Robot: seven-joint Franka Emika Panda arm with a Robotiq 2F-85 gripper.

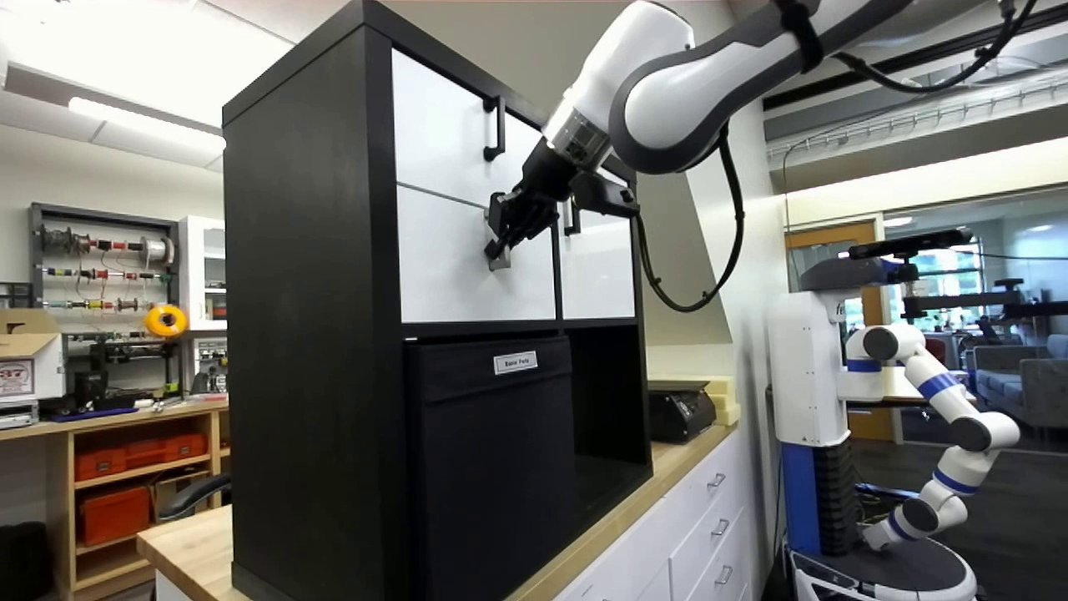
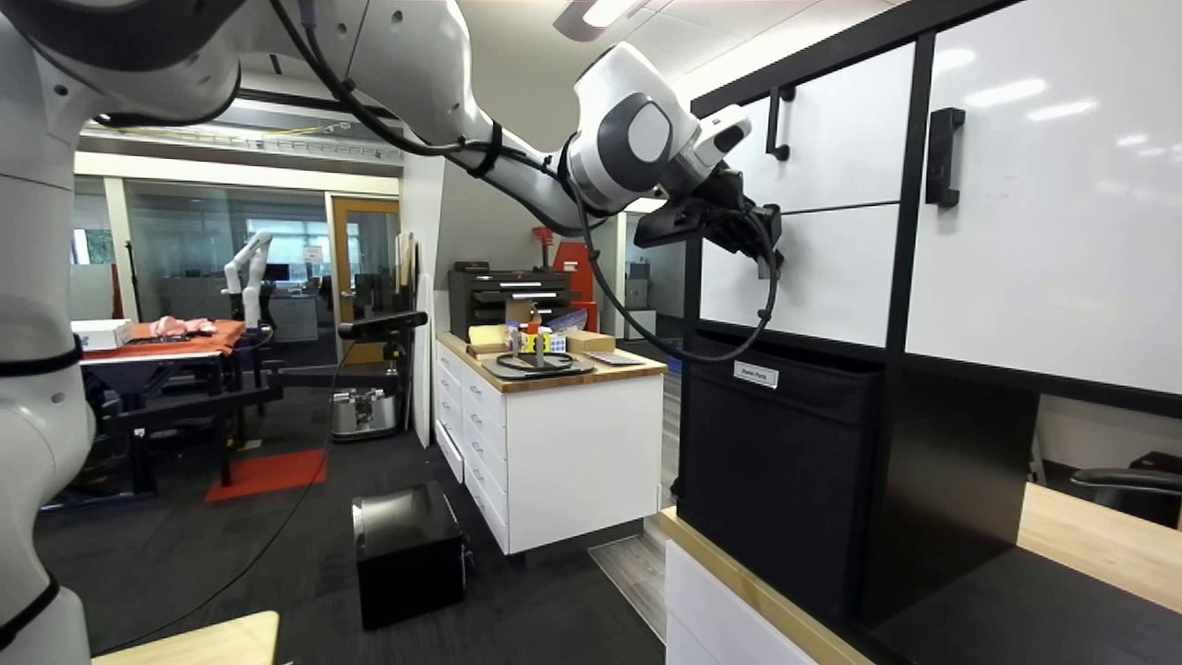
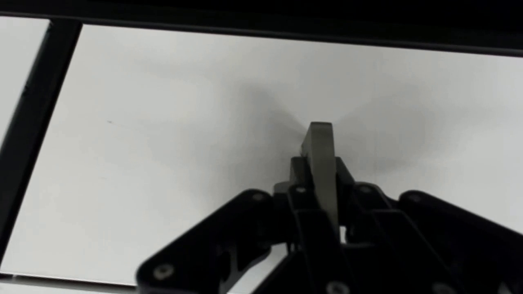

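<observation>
A white drawer front (image 1: 455, 265) sits flush in the black cabinet, below another white drawer. In exterior view 1 my gripper (image 1: 503, 240) is at the drawer's grey handle (image 1: 500, 262), of which the lower end shows. The wrist view has the grey handle bar (image 3: 322, 147) pinched between the two black fingers, so my gripper is shut on it. Exterior view 2 shows the gripper (image 2: 767, 249) up against the same drawer front (image 2: 837, 277), where it hides most of the handle.
An upper drawer handle (image 1: 495, 128) juts out just above the gripper. Below the drawer hangs a black fabric bin (image 1: 491, 451) with a white label; the cubby beside it is empty. A cable loops under the wrist. Free space lies in front of the cabinet.
</observation>
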